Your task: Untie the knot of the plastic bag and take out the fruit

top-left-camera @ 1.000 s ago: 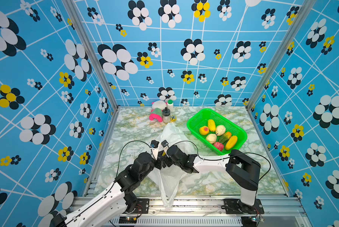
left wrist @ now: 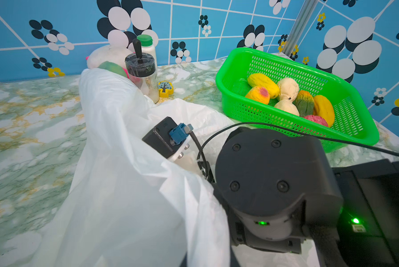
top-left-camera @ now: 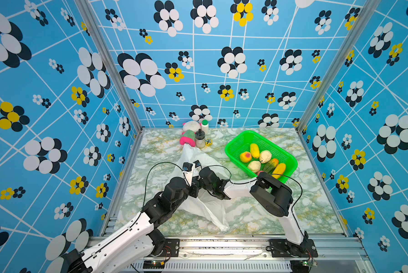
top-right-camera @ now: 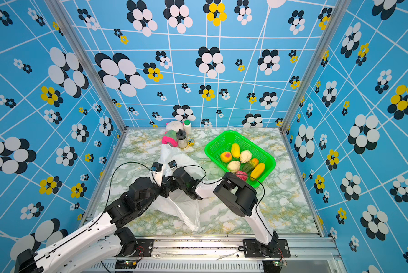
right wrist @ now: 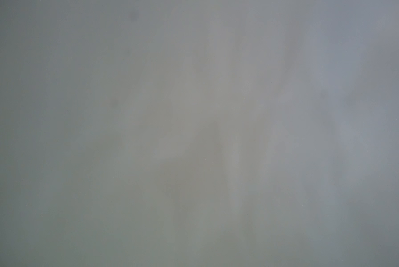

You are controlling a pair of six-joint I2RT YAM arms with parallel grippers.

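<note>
A white, translucent plastic bag (top-left-camera: 204, 207) lies crumpled across the middle of the table under both arms. My left gripper is shut on a raised fold of it, the film running up between the dark fingertips. Close against the left gripper, my right gripper (top-left-camera: 196, 182) reaches into the bag; its fingers are hidden, and the fingers stand open. Blurred white film fills the right wrist view. Several fruits, among them a yellow one (left wrist: 264, 84) and a peach (left wrist: 257, 94), lie in the green basket (left wrist: 235, 104). No knot or fruit shows in the bag.
Behind the bag stand a dark-lidded jar (left wrist: 142, 80), a green-capped bottle (left wrist: 147, 44) and a pink and green object (top-left-camera: 187, 137). The bag's far end touches these. Bare tabletop (top-left-camera: 154, 150) shows left and right.
My right arm has swung left and its gripper has moved deeper among the bag's folds. The bag has spread wider, and its near end has shifted right. The left arm has moved little.
</note>
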